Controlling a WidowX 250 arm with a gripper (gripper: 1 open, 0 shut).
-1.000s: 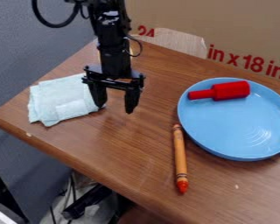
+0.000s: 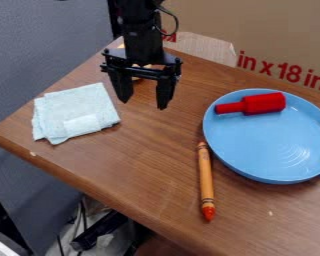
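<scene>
My black gripper (image 2: 141, 88) hangs over the table at the upper middle, just above and right of a folded light-blue cloth (image 2: 76, 113); its fingers are apart with nothing seen between them. An orange crayon (image 2: 206, 184) lies upright in the frame at the lower middle. A red cylinder with a handle (image 2: 252, 105) lies on the blue plate (image 2: 270, 151) at the right. A yellow-orange object behind the arm is mostly hidden.
The wooden table (image 2: 136, 170) is otherwise bare in the centre and front. A cardboard box (image 2: 270, 40) stands along the back. The table's left edge drops to a grey floor area.
My gripper has moved up and slightly back, away from the table surface, uncovering more of the yellow-orange object. The other things have not moved.
</scene>
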